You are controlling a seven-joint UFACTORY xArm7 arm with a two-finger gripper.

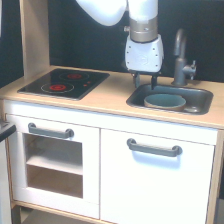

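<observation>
My gripper (145, 82) points down over the left part of the sink (202, 104), at the back of the toy kitchen's counter. Its two dark fingers stand apart, and nothing shows between them. Inside the basin is a round, shallow, grey-green dish (165, 102), a little to the right of the fingers and lower in the picture. A gap seems to separate dish and fingertips, though the exact height is hard to judge.
A dark faucet (180, 60) rises behind the sink, right of the gripper. The black stovetop (64, 83) lies left on the wooden counter (108, 96), with bare counter between. Below are a windowed oven door (55, 165) and a white cabinet door (150, 185).
</observation>
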